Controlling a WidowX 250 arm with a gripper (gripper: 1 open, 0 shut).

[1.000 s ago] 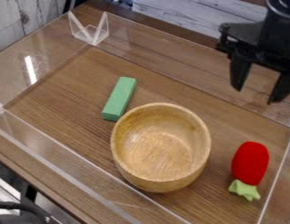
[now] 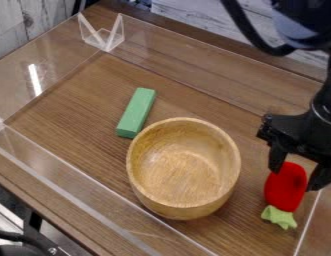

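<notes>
My black gripper (image 2: pixel 291 158) has its fingertips down around the upper end of a red object (image 2: pixel 285 190) with a light green lower end, at the lower right. Whether the fingers touch it or are closed on it is unclear. A round wooden bowl (image 2: pixel 183 167) sits just left of it.
A green block (image 2: pixel 136 113) lies left of and above the bowl. A clear plastic item (image 2: pixel 102 30) stands at the upper left. The back middle of the wooden table (image 2: pixel 195 60) is clear.
My gripper has come down and toward the front from the upper right, to the red object, which appears in the same place.
</notes>
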